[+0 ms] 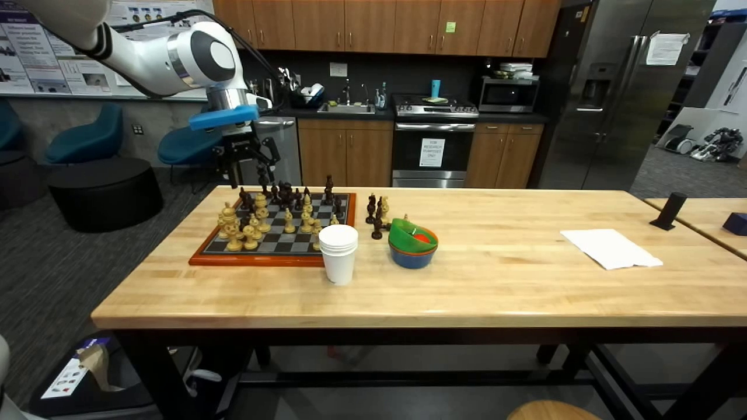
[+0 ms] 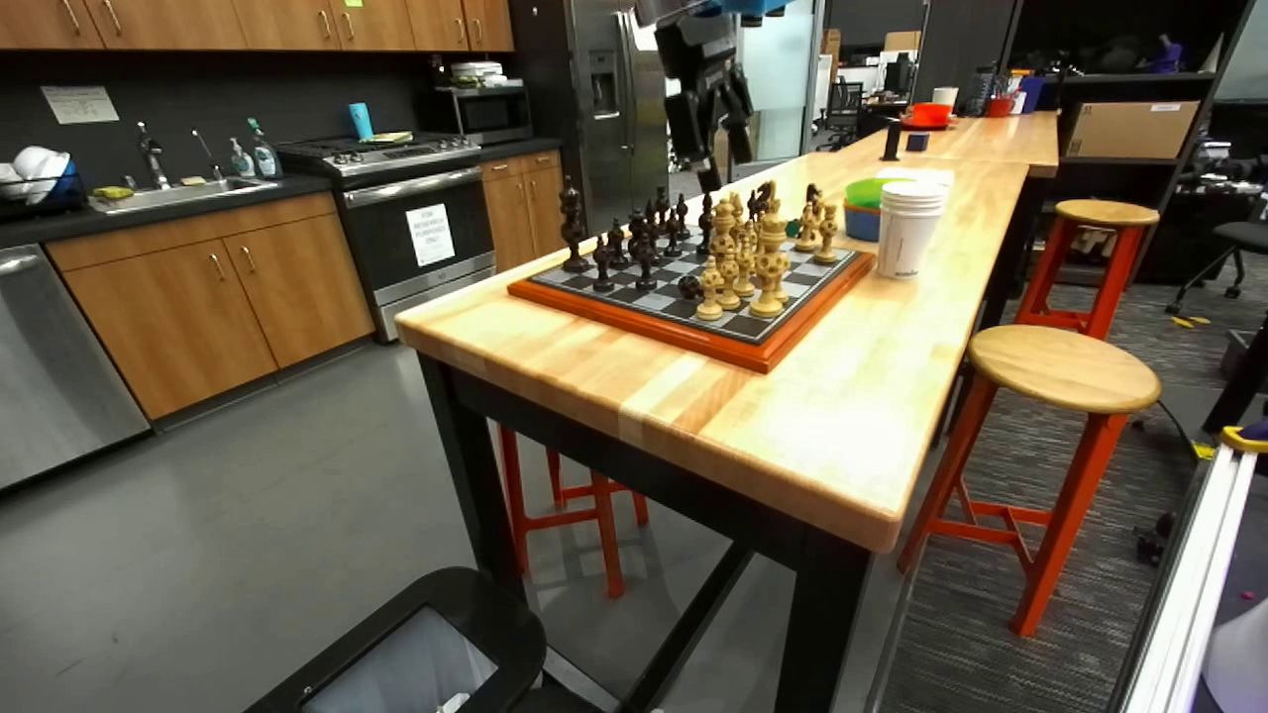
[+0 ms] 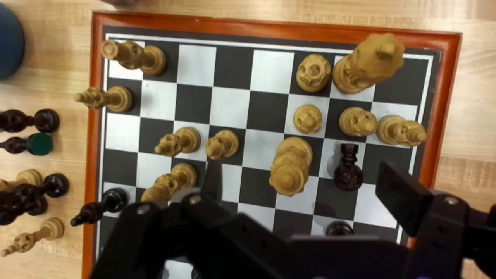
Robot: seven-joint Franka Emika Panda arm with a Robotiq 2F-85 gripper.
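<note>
My gripper hangs open above the chessboard, its two fingers spread wide with nothing held between them. In the wrist view a dark chess piece (image 3: 348, 174) lies on its side on the board, near the right finger (image 3: 402, 197). A tall light piece (image 3: 291, 167) stands between the fingers as seen from above. The chessboard (image 1: 262, 259) has a red-brown frame and sits at the table's left end. Light pieces crowd its near side and dark pieces its far side. From the second exterior view, the gripper (image 2: 720, 172) is over the board's far part.
Right of the board are white stacked cups (image 1: 339, 255), several taken-off chess pieces (image 1: 376, 220) and a blue bowl (image 1: 411, 259) with a green bowl (image 1: 406, 238) tilted in it. A white sheet (image 1: 609, 248) lies farther right. The table's middle is clear.
</note>
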